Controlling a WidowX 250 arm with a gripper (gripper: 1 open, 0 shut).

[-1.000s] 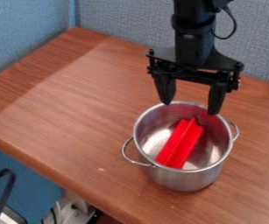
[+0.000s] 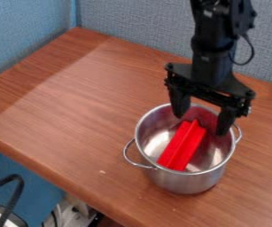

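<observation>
A steel pot with two side handles stands on the wooden table. Inside it a red oblong block lies at a slant, its upper end near the far wall. My black gripper is open above the pot, one finger at the pot's far left rim, the other over its right side. The fingers sit either side of the block's upper end, with nothing held between them.
The wooden table is clear to the left and right of the pot. A blue-grey wall runs behind it. Cables show at the lower left, off the table's edge.
My gripper has turned and come down a little toward the pot, its right finger moving rightward. The pot and red block look unmoved.
</observation>
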